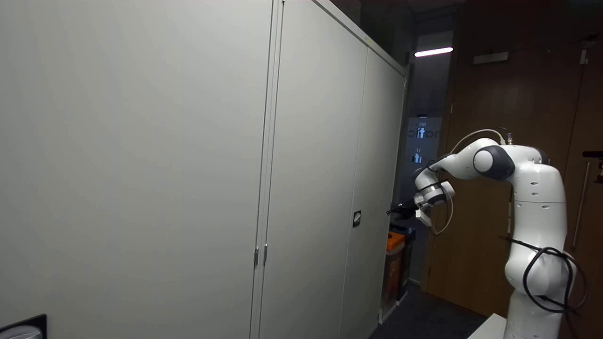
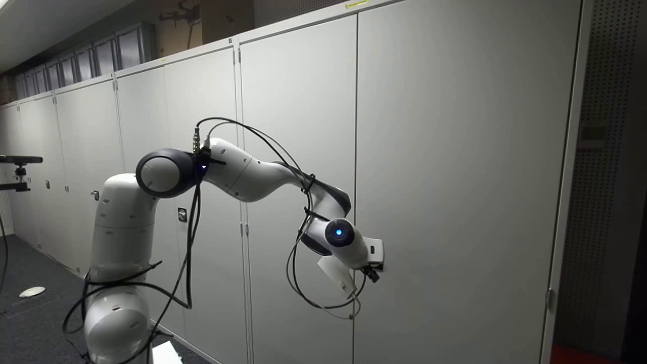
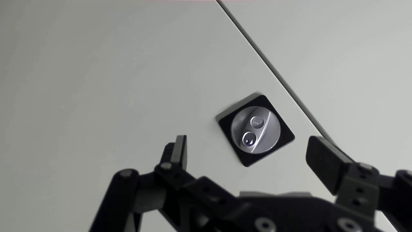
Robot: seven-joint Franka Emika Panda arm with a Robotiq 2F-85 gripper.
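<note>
My gripper stands open, its two black fingers wide apart in the wrist view. Beyond them, set into the grey cabinet door (image 3: 116, 96), is a round silver turn-latch (image 3: 266, 133) with a keyhole on a black square plate. The latch appears between the fingers and a little above their tips, with nothing gripped. Exterior view 1 shows the gripper (image 1: 388, 213) a short way off the cabinet front, to the right of the latch (image 1: 357, 218). In exterior view 2 the wrist hides the latch, but part of one black finger shows below it.
A narrow seam (image 3: 276, 73) between two closed doors runs diagonally past the latch. Bins with an orange lid (image 1: 394, 240) stand at the cabinet's far end. Loose cables (image 2: 295, 267) hang around the arm. The space in front of the doors is free.
</note>
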